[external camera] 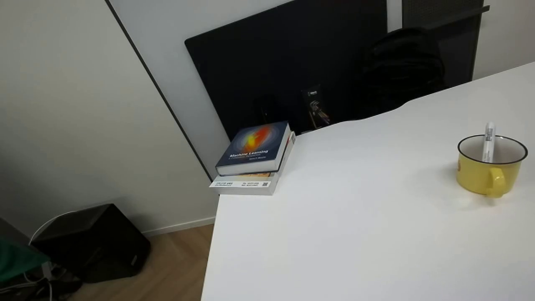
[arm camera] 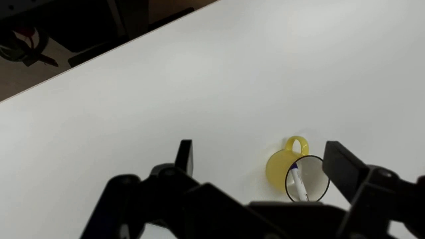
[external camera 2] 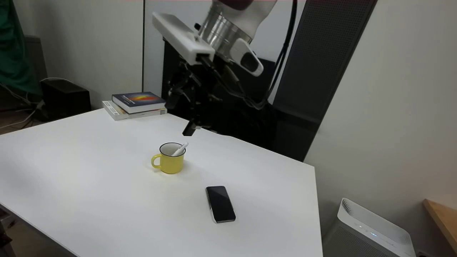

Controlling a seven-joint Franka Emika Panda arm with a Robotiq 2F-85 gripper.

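A yellow mug [external camera: 472, 176] with a dark rim stands upright on the white table, and a white marker [external camera: 489, 143] leans inside it. In the second exterior view the mug [external camera 2: 172, 164] is near the middle of the table. My gripper [external camera 2: 180, 116] hangs above the tabletop, higher than the mug and apart from it. Its fingers are wide open in the wrist view, where the gripper has nothing held between its fingers. There the mug [arm camera: 277, 169] appears close to the right finger [arm camera: 344, 169], and the purple-ended marker [arm camera: 298, 183] shows inside.
A black phone [external camera 2: 220, 205] lies flat on the table [external camera 2: 265, 180], to the right of the mug. Two stacked books [external camera: 253, 150] sit at a table corner. Much of the tabletop is bare. A white appliance [external camera 2: 372, 231] stands beyond the right edge.
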